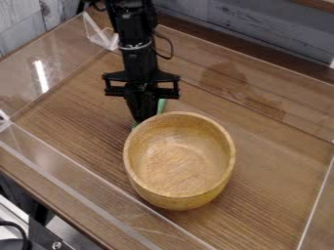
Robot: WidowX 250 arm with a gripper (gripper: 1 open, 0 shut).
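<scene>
My black gripper (139, 111) hangs low just behind the rim of a yellow round bowl (178, 162), over a green object (167, 105) that is mostly hidden by the gripper and bowl. The gripper looks shut, its tips close together; whether anything is between them is hard to see. The bowl is empty.
The wooden tabletop (68, 137) is clear to the left and right of the bowl. A pale wall borders it at the back left. A clear plastic piece lies near the upper left, and black cables show at the lower left.
</scene>
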